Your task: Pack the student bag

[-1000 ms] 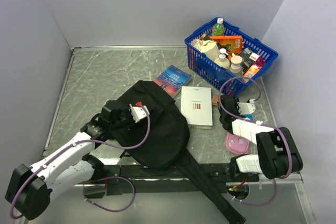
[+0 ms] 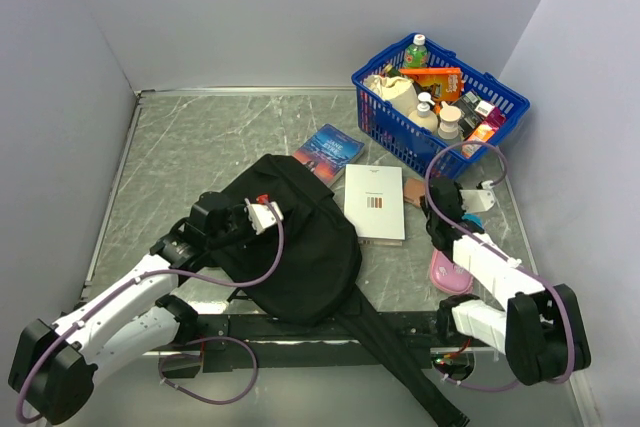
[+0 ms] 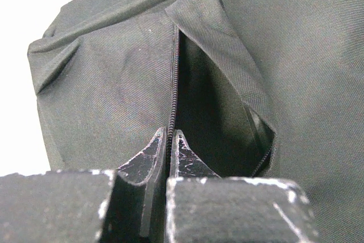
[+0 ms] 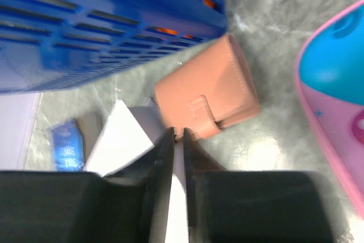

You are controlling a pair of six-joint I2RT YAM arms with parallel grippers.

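Observation:
The black bag (image 2: 305, 277) lies spread on the table; in the left wrist view its zippered opening gapes. My left gripper is shut on the bag's edge at the zipper (image 3: 173, 78). My right gripper hangs over the table beside the tan wallet (image 4: 199, 83), under the basket's edge; its opening is blurred. A white book (image 2: 374, 199) and a blue book (image 2: 326, 152) lie beside the bag. The pink pencil case (image 2: 449, 270) lies near the front right, with a pink-and-blue item (image 4: 333, 61) right of the wallet in the right wrist view.
The blue basket (image 2: 390, 127) full of bottles and packets stands at the back right, close to the right arm. Bare table (image 2: 170, 147) is at the back left. Walls border the table behind and at the sides.
The right arm has shifted right and slightly upward in the top view, uncovering more of the area around the wallet. The left arm has barely moved, still holding the bag.

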